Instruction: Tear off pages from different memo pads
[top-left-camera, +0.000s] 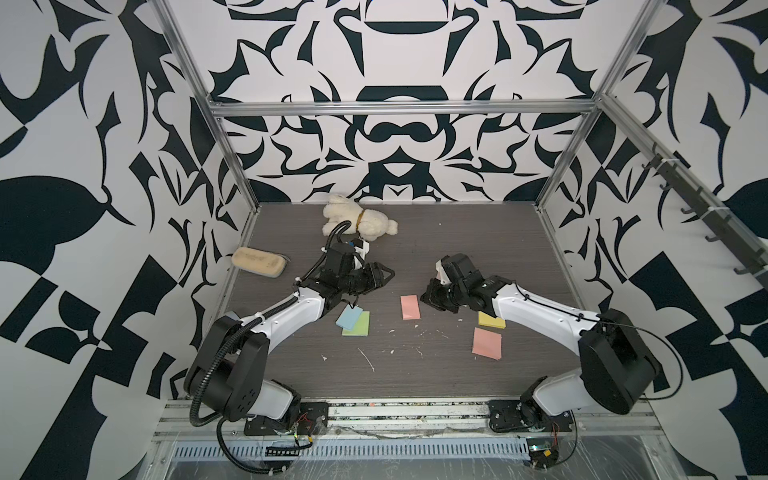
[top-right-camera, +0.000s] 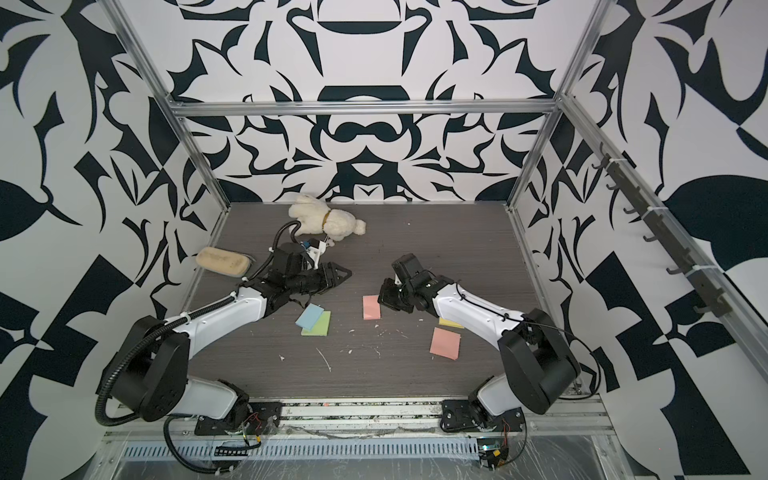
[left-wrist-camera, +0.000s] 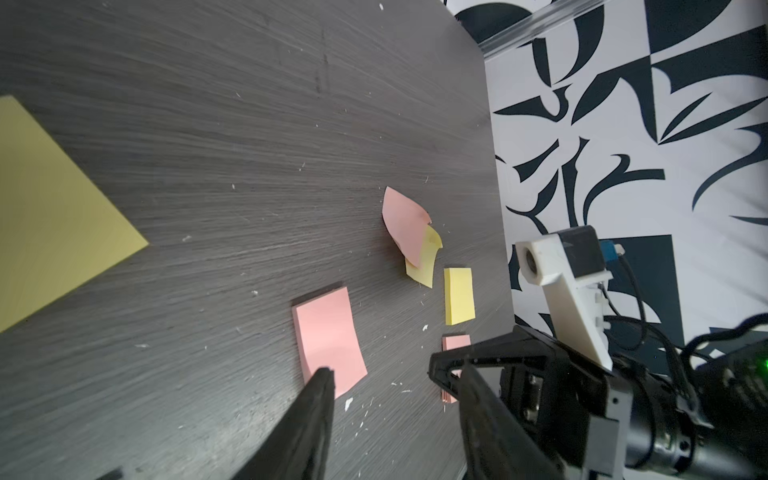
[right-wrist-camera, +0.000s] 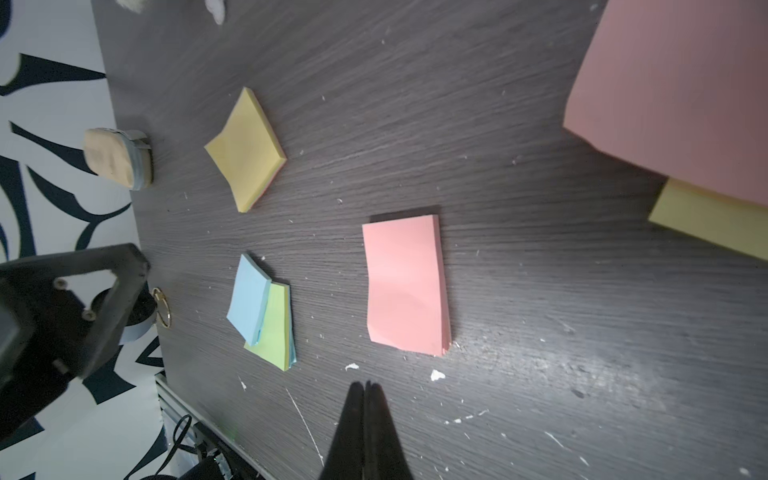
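A pink memo pad (top-left-camera: 409, 307) lies at the table's centre between my grippers. Blue (top-right-camera: 309, 315) and green (top-right-camera: 319, 327) pads overlap at left; a pink pad (top-right-camera: 445, 343) and a yellow pad (top-left-camera: 491, 322) lie at right. The left wrist view also shows loose-looking pink (left-wrist-camera: 404, 220) and yellow (left-wrist-camera: 420, 264) sheets. A yellow pad (right-wrist-camera: 244, 148) shows in the right wrist view. My left gripper stands open above the table, left of the centre pad. My right gripper is above that pad's near side, fingertips close together, nothing visible between them.
A white plush toy (top-left-camera: 348, 216) lies at the back left, a tan oblong object (top-left-camera: 257, 261) at the left. Small paper scraps dot the front of the table; the back right is clear.
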